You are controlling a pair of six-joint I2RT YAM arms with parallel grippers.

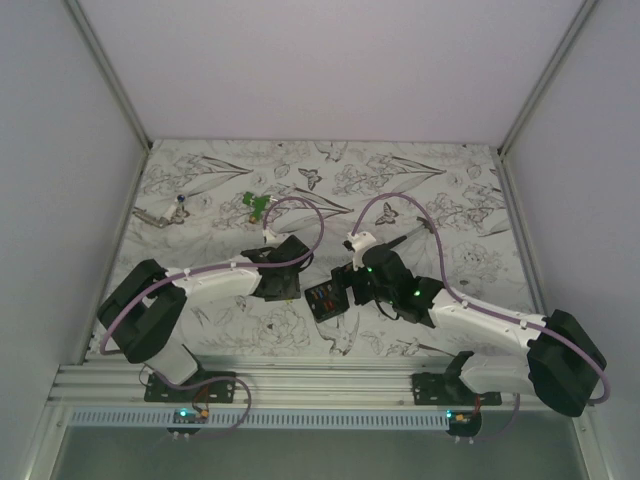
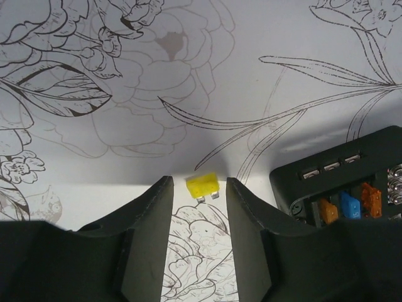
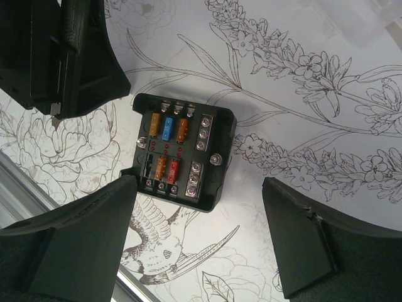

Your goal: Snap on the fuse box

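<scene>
The black fuse box (image 3: 157, 151) lies on the floral mat, its coloured fuses exposed. A small yellow fuse (image 2: 203, 186) appears between the fingertips of my left gripper, with visible space on both sides; whether they grip it is unclear. The box is to its right. My right gripper is open above the box, nothing held between its fingers.
A translucent piece (image 3: 355, 16) is at the upper right of the right wrist view. Green items (image 1: 255, 205) and small tools (image 1: 172, 210) lie farther back. The metal rail (image 1: 320, 370) borders the front.
</scene>
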